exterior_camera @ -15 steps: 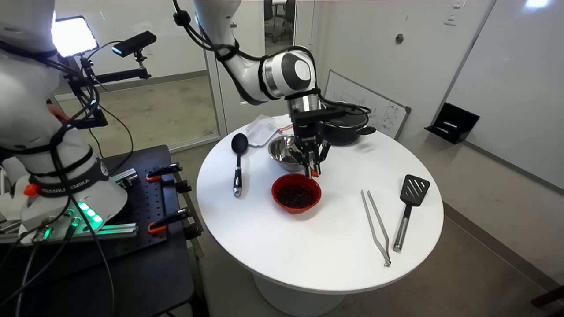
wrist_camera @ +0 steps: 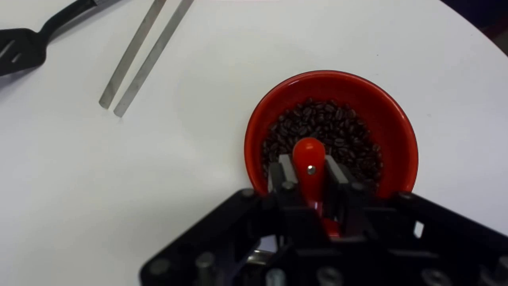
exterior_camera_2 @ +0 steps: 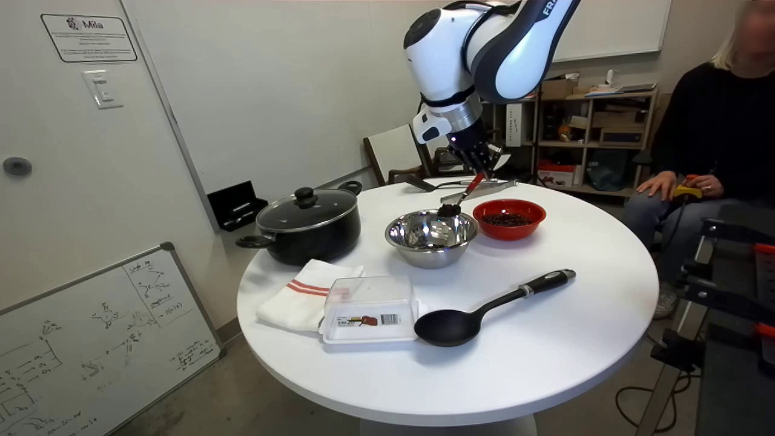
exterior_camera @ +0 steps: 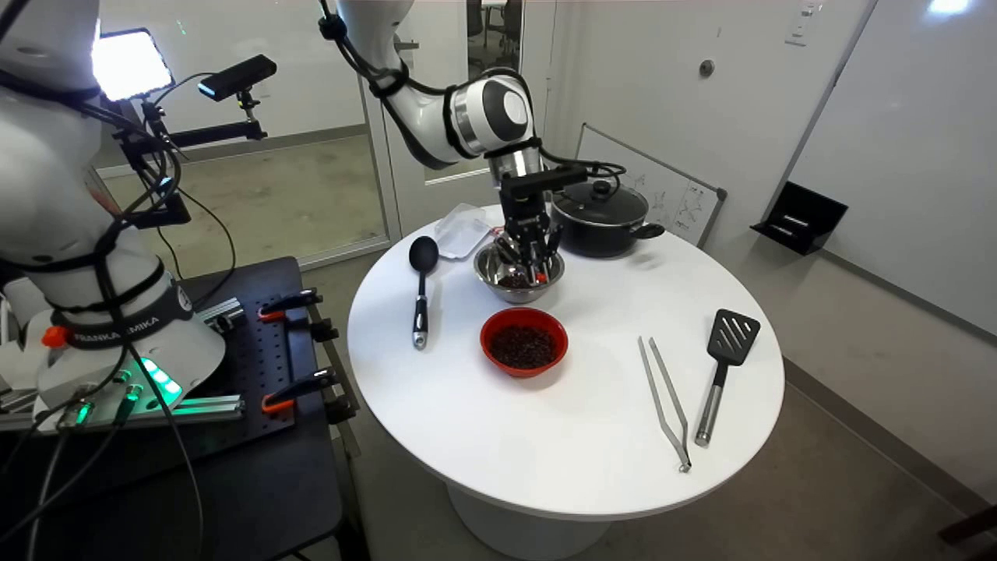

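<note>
My gripper is shut on the red handle [wrist_camera: 309, 151] of a spoon. In exterior view 2 the handle slants down to a dark-loaded spoon head [exterior_camera_2: 450, 211] at the steel bowl [exterior_camera_2: 428, 255], over its back right rim. The load looks like dark beans. Beside that bowl stands a red bowl [exterior_camera: 524, 317] holding dark coffee beans [exterior_camera: 523, 347], seen beneath the handle in the wrist view. From exterior view 1, the gripper [exterior_camera: 537, 271] is above the steel bowl [exterior_camera: 512, 294]. The spoon head is hidden in the wrist view.
A lidded black pot [exterior_camera_2: 312, 229], a striped towel [exterior_camera_2: 305, 294] and a clear plastic box [exterior_camera_2: 369, 311] stand around the steel bowl. A black spoon [exterior_camera: 422, 280], tongs [exterior_camera: 668, 402] and a slotted spatula [exterior_camera: 728, 346] lie near the table's sides. The table's front middle is clear.
From beside the red bowl's back edge, my gripper has moved back and slightly left, over the steel bowl. Both bowls have stayed in place.
</note>
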